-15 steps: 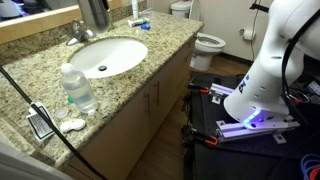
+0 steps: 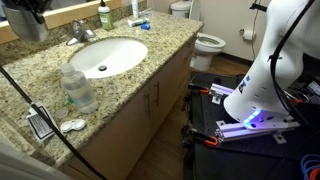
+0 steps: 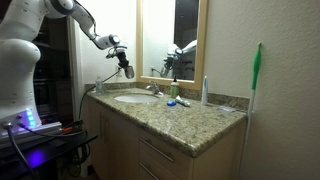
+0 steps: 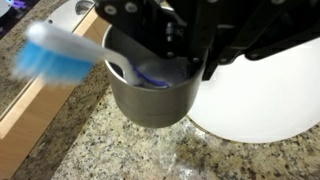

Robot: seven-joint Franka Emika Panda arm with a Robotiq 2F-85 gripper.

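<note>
A grey metal cup (image 4: 155, 103) hangs above the granite counter, with my gripper shut on its rim in the wrist view. A toothbrush (image 4: 75, 45) with a white handle and blue bristles leans out of the cup; its bristle end is blurred. Exterior view 1 shows the cup (image 2: 27, 22) at the upper left, left of the sink. From exterior view 2 the cup (image 3: 129, 72) appears small, held high over the counter's far end under my gripper (image 3: 122, 57). The dark gripper parts hide some of the cup's rim.
The white sink basin (image 2: 108, 57) is set into the counter, with a faucet (image 2: 80, 33) behind it. A clear bottle (image 2: 78, 88) stands near the counter's left end, beside small white items (image 2: 72, 125). A green bottle (image 2: 105, 15) and blue items (image 2: 143, 26) are farther back.
In exterior view 1 the held cup has travelled left, from above the sink, past the clear bottle, to the upper left corner. The bottle and other counter items have stayed put.
</note>
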